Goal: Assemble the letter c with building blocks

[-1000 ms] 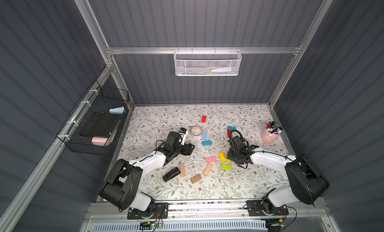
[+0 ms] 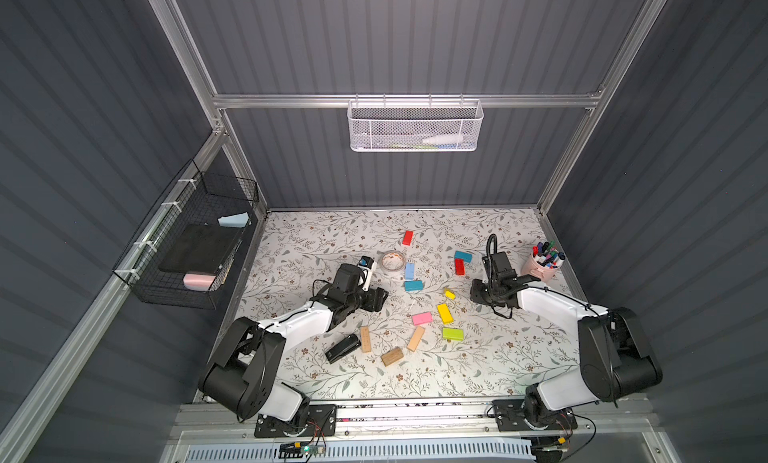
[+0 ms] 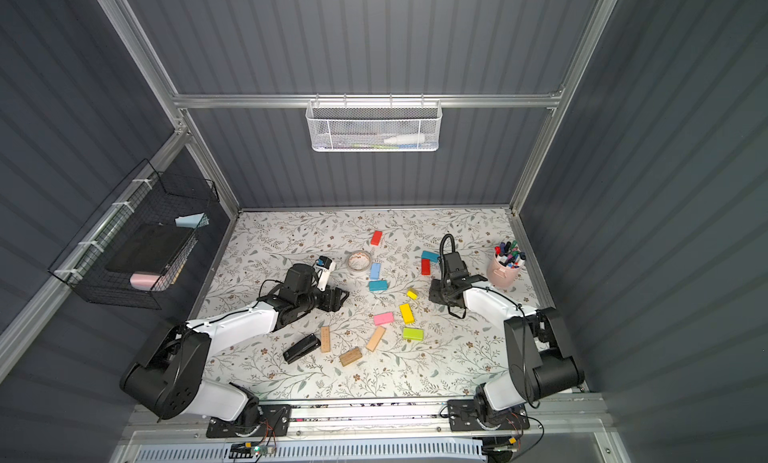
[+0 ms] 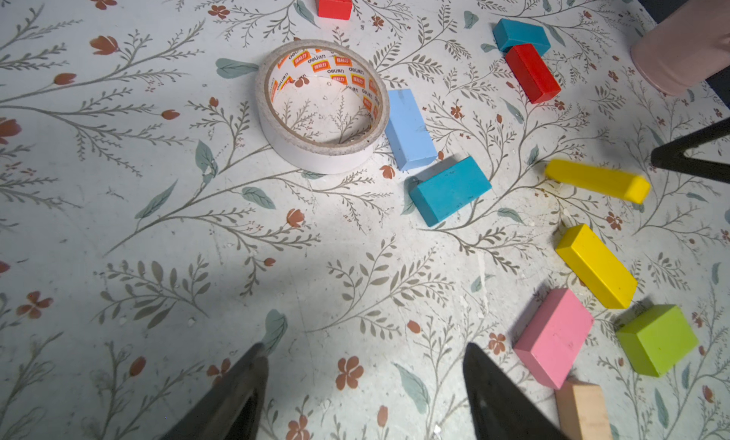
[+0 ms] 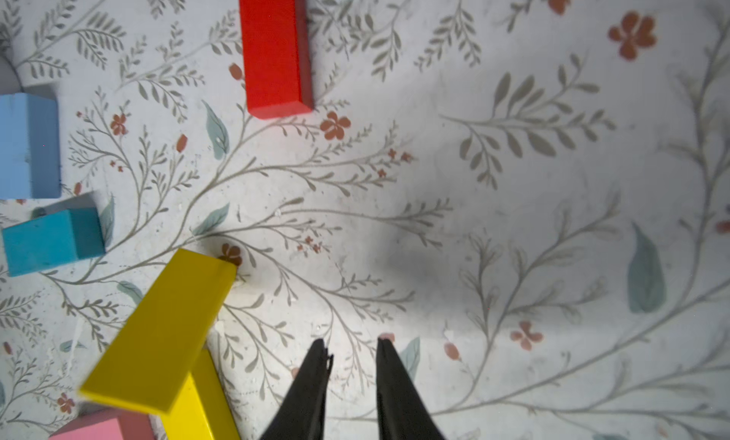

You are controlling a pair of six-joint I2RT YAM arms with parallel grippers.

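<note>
A blurred yellow block [image 5: 163, 326] appears raised above the table, left of my right gripper, and visibly apart from it. That gripper is shut to a narrow gap; nothing shows between its fingers. In the left wrist view the same yellow block [image 4: 597, 180] floats near a black right-gripper finger [image 4: 684, 152]. Below it lie another yellow block [image 4: 597, 265], a pink block [image 4: 553, 337] and a green block [image 4: 657, 339]. My left gripper is open and empty over bare table. Teal [image 4: 450, 189], light blue [image 4: 410, 128] and red [image 4: 532, 73] blocks lie farther back.
A tape roll [image 2: 393, 260] touches or nearly touches the light blue block. Wooden blocks [image 2: 392, 356] and a black object [image 2: 343, 348] lie at the front. A pink pen cup [image 2: 537, 272] stands at right. The front right table is clear.
My right gripper has moved back and slightly right, away from the yellow and green blocks. A yellow block now shows apart from it, farther back than before. The left arm looks still.
</note>
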